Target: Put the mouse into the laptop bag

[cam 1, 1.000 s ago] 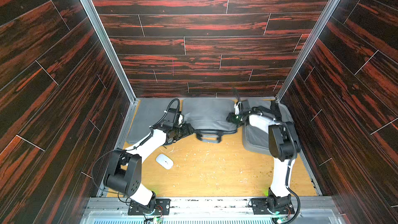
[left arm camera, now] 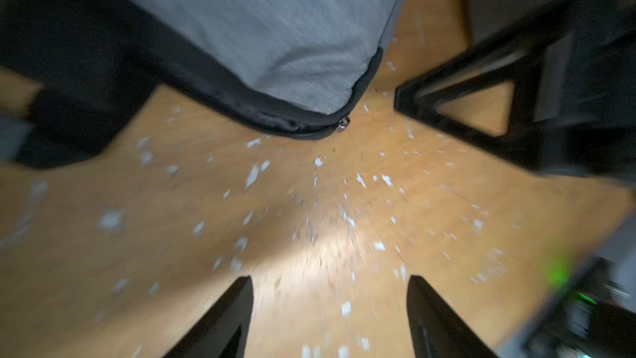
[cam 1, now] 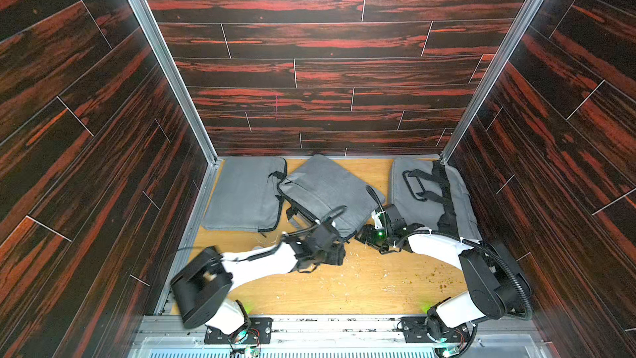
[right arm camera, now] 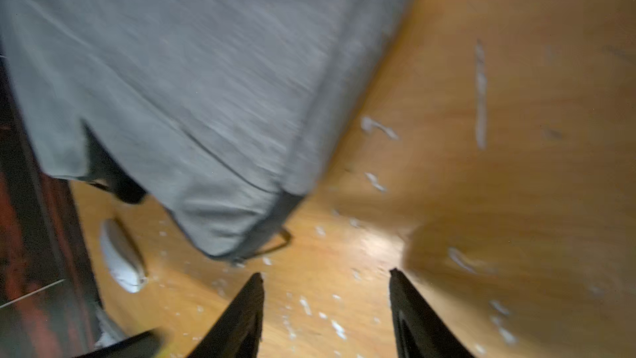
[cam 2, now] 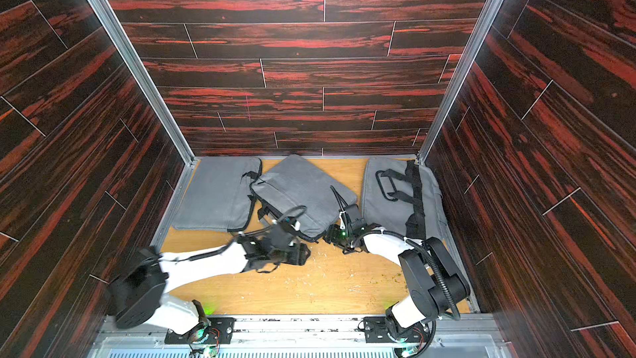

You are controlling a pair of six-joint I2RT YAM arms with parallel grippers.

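A grey laptop bag lies at the back middle, turned askew, one corner toward the front. The white mouse rests on the table beyond that bag's corner in the right wrist view; my left arm covers it in the top views. My left gripper is open and empty, over bare table just in front of the bag's zipped corner. My right gripper has its fingers apart with only table between them, close to the bag's front right edge. Both grippers stand near each other.
Another flat grey bag lies at the back left. A third grey bag with black straps lies at the back right. The table's front middle is clear apart from small white flecks.
The middle bag has turned from square to askew, its handle side swinging left. My left gripper moved right and forward off the bag; my right gripper came toward the front. The mouse became covered.
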